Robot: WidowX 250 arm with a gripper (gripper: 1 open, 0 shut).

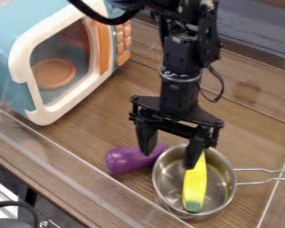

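My black gripper [169,144] stands open above the left part of a steel pan [228,183], its right finger reaching down over a yellow, banana-like object [194,190] that lies inside the pan. A purple eggplant-like object [127,160] lies on the wooden table just left of the pan, below my left finger.
A toy microwave [38,53] in white and light blue, door opening facing forward, fills the upper left. Bare table [109,125] lies between it and the pan. A clear edge strip and cables run along the lower left.
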